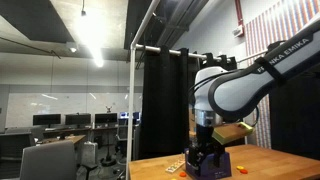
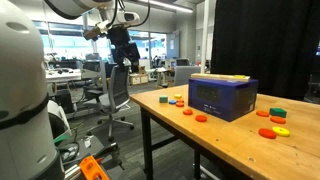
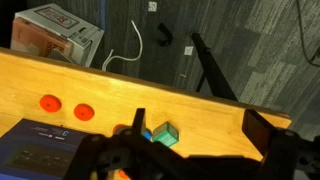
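My gripper is open in the wrist view, its dark fingers point(image 3: 262, 132) wide apart. A green block point(image 3: 166, 133) shows between them in the image, further off by the table edge, with a bit of blue beside it. Nothing appears held. Two red discs point(image 3: 50, 103) lie to the left on the wooden table. A dark purple-blue box point(image 2: 222, 97) stands on the table, with a yellow piece point(image 2: 222, 77) on top. Several red discs point(image 2: 201, 118), a yellow disc point(image 2: 281, 131) and another green block point(image 2: 277, 112) lie around it.
The wooden table point(image 2: 170, 107) has an open front edge with dark floor beyond. A cardboard box point(image 3: 55, 30) and a white cable point(image 3: 128, 55) are on the floor side. Office chairs point(image 2: 115, 90) and desks stand behind; a black curtain hangs nearby.
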